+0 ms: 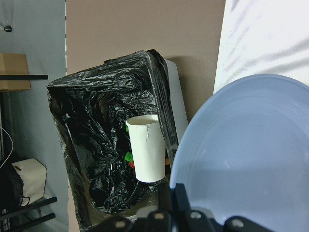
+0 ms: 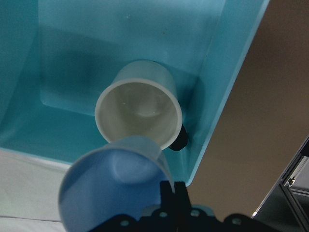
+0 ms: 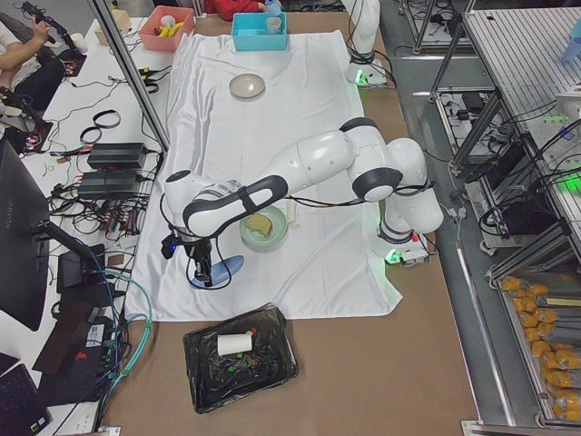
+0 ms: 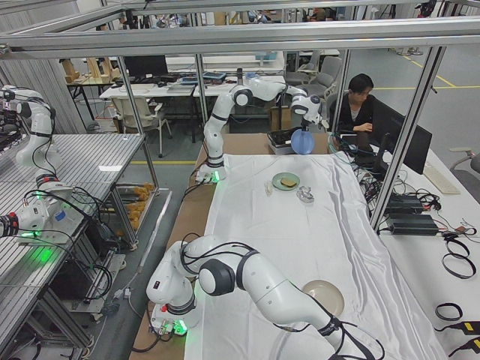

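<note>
My left gripper is shut on a blue plate [image 1: 241, 150], held tilted beside a black-lined bin [image 1: 96, 96] that holds a white cup [image 1: 147, 154] and small coloured bits. My right gripper is shut on a blue cup [image 2: 106, 188], held at the edge of a light-blue basket [image 2: 231, 43], which holds a pale cup [image 2: 140, 111] and a dark object [image 2: 179, 140]. A green plate [image 3: 246, 234] with a yellow-brown item lies on the white cloth.
A beige dish [image 3: 247, 85] lies at the cloth's far end, and a red basket [image 3: 154, 32] stands beyond its corner. Monitors and cables crowd the side table. The cloth's middle is mostly clear.
</note>
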